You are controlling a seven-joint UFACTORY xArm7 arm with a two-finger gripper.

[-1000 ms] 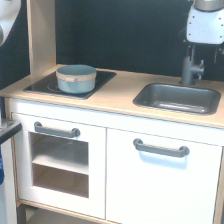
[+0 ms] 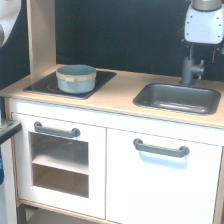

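Observation:
A toy kitchen shows in the camera view. A teal pot (image 2: 76, 83) with a lighter rim sits on the black stovetop (image 2: 46, 86) at the left of the wooden counter. To the right are a metal sink (image 2: 177, 99) and a dark faucet (image 2: 190, 68). Below are a glass-fronted door (image 2: 61, 130) and a white door (image 2: 160, 185). White robot parts show at the upper right and upper left edges; whether either carries the gripper's fingers is unclear.
A pale wooden side panel stands at the back left. At the lower left edge is a white object with a dark handle and a blue item. The counter between stovetop and sink is clear.

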